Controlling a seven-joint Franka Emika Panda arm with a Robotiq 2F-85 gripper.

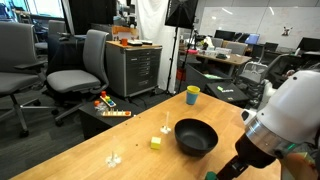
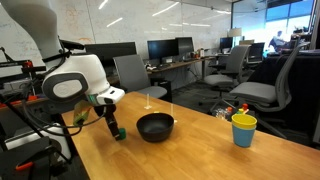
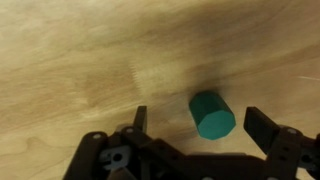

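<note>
Upright on the wooden table stands a small green cylinder [image 3: 212,115], seen from above in the wrist view between and a little beyond my fingertips. My gripper is open, one finger to either side of the cylinder with gaps between, the right one nearer. In exterior view 2 the green cylinder [image 2: 121,134] shows right beside the gripper [image 2: 113,129], which points down. Exterior view 1 has only the top of the cylinder [image 1: 211,176] at the lower edge, next to the gripper [image 1: 230,172].
A black bowl [image 1: 196,137] sits close by on the table. Farther off are a yellow block [image 1: 155,143], a blue-and-yellow cup [image 1: 192,95] and a dark box [image 1: 103,114] with colored items. In exterior view 2 the table's right part [image 2: 200,155] is mostly bare.
</note>
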